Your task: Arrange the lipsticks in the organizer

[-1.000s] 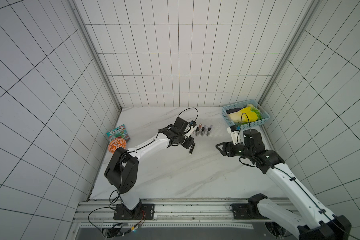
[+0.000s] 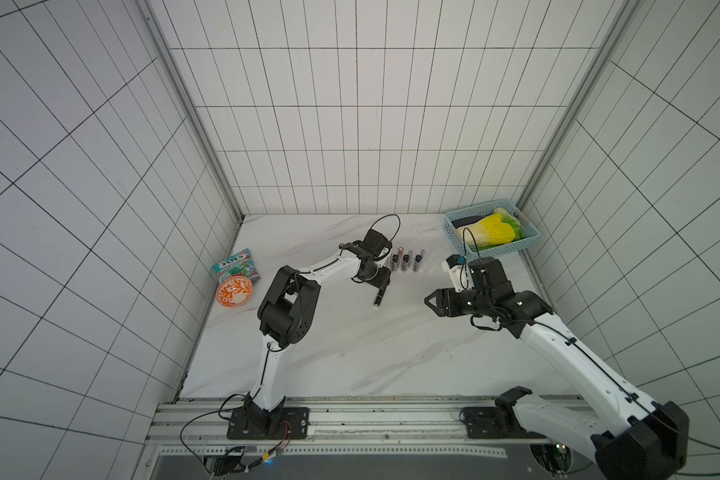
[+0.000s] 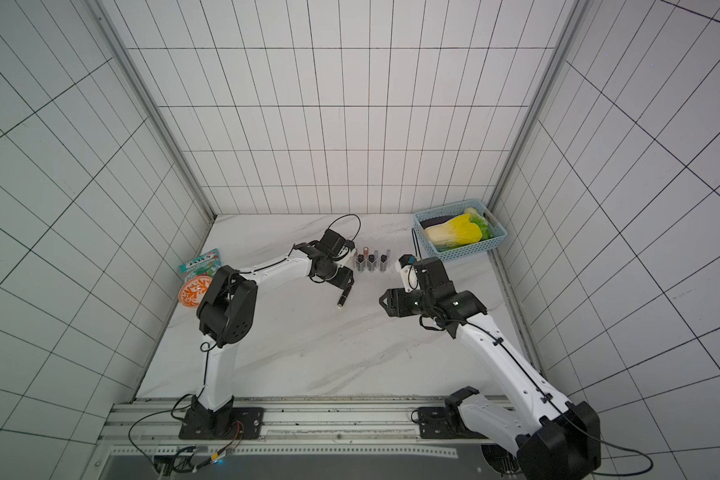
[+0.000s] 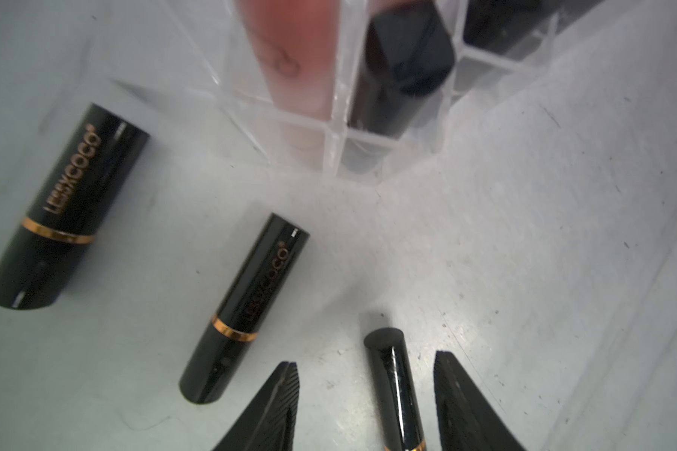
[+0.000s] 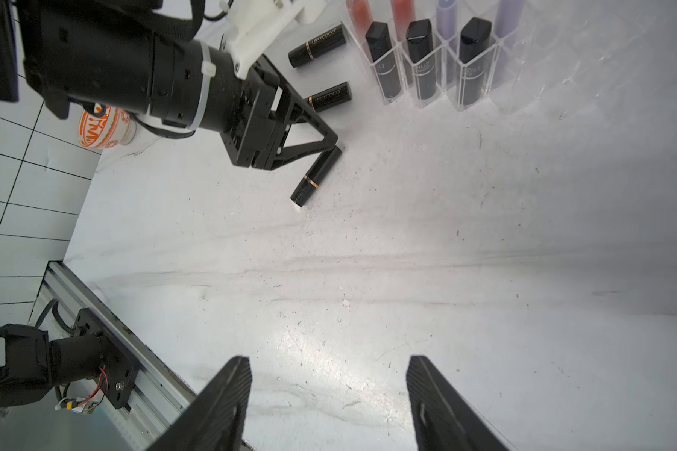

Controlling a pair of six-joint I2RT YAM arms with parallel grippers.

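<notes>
Three black lipsticks lie on the table in the left wrist view: a thick one (image 4: 67, 206), a slimmer one (image 4: 244, 308) and one (image 4: 395, 387) between the fingertips of my left gripper, which stands open above it. The clear organizer holds several upright black, pink and lilac items, clearer in the right wrist view (image 5: 466, 75). My right gripper is open and empty over bare table, right of the organizer's front in the top views.
A blue basket of vegetables (image 2: 492, 228) sits at back right. An orange-and-white round container (image 2: 234, 291) and a packet (image 2: 232, 262) lie at the left. The front of the table is clear.
My left arm has shifted from where it was about a second ago. My right gripper has moved slightly left.
</notes>
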